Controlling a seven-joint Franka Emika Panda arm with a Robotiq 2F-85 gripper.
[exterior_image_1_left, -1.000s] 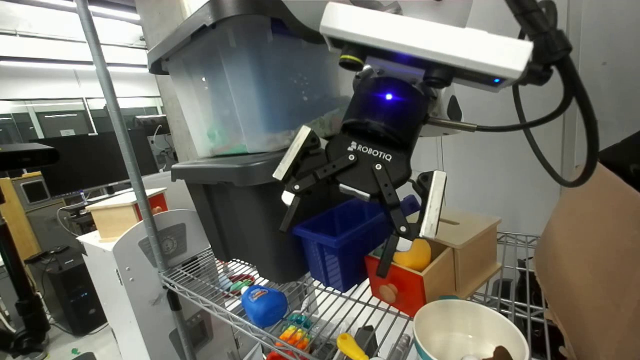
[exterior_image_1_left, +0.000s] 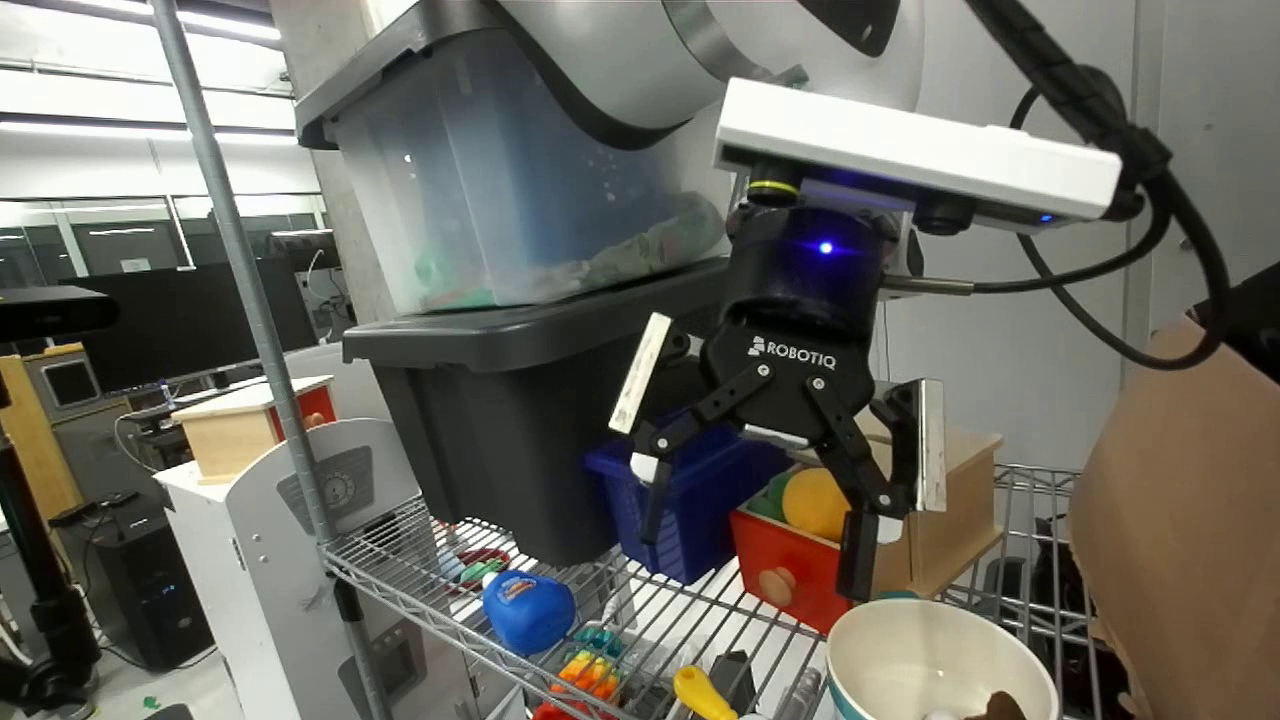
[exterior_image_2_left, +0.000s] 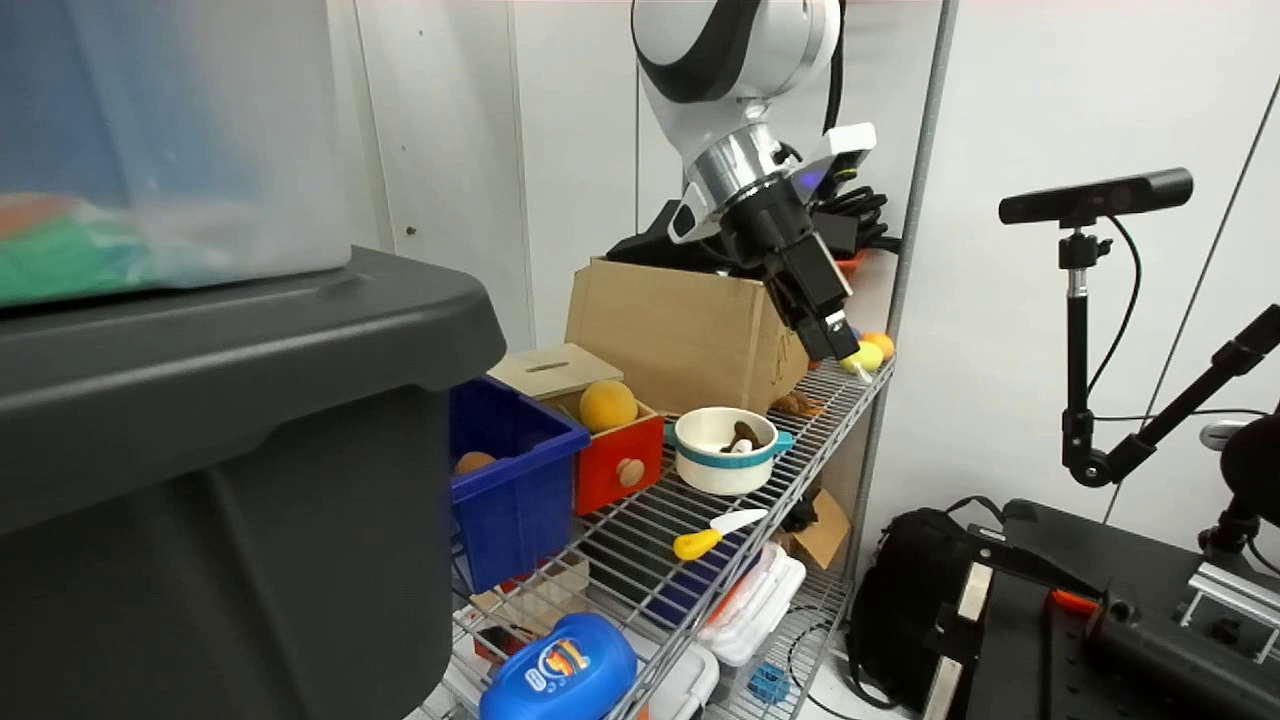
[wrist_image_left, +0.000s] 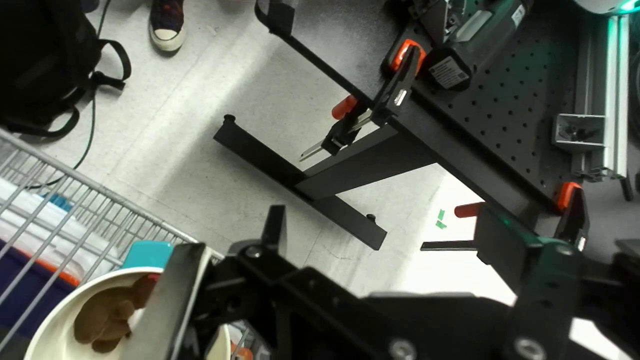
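My gripper (exterior_image_1_left: 753, 552) hangs above the wire shelf with its fingers spread wide. Nothing sits between them. From the first exterior view it overlaps the blue bin (exterior_image_1_left: 684, 516) and the red-fronted wooden drawer (exterior_image_1_left: 786, 576), which holds a yellow-orange ball (exterior_image_1_left: 818, 502). A white pot (exterior_image_2_left: 723, 478) with teal handles stands on the shelf; in the second exterior view my gripper is above and to the right of it. Brown items (wrist_image_left: 105, 318) lie inside the pot in the wrist view, where one finger partly covers it.
A yellow-handled knife (exterior_image_2_left: 720, 534) and a blue bottle (exterior_image_2_left: 560, 672) lie near the shelf's front edge. A cardboard box (exterior_image_2_left: 672, 336) stands behind the pot, and a large black tote (exterior_image_1_left: 516, 420) fills the shelf's other end. Open floor (wrist_image_left: 198, 150) lies beyond the edge.
In the first exterior view my gripper has moved right and slightly down, turning a little more upright. It stays spread and empty. The shelf objects keep their places.
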